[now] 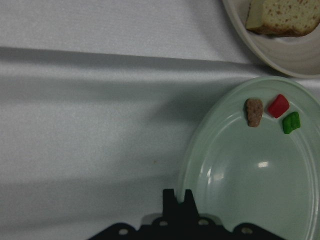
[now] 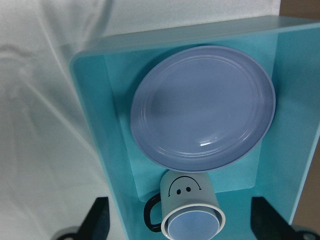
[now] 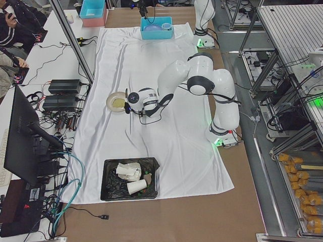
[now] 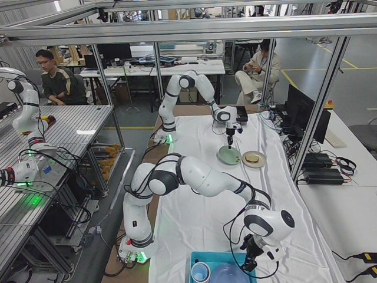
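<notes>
My left gripper is low over the edge of a green plate (image 1: 240, 170), which holds small brown (image 1: 254, 112), red (image 1: 278, 106) and green (image 1: 291, 122) pieces. Beside it, a beige plate (image 1: 290, 60) holds bread (image 1: 280, 15); the left gripper's fingertips sit close together, their state unclear. My right gripper is open above a blue bin (image 2: 115, 130), in which lie a blue plate (image 2: 202, 107) and a smiley mug (image 2: 182, 187) with a blue cup (image 2: 192, 225) in it.
A black bin (image 3: 106, 181) with white items and a liner stands at the near end of the cloth in the camera left view. The white cloth (image 3: 121, 141) is mostly clear. Monitors and cables line the left side.
</notes>
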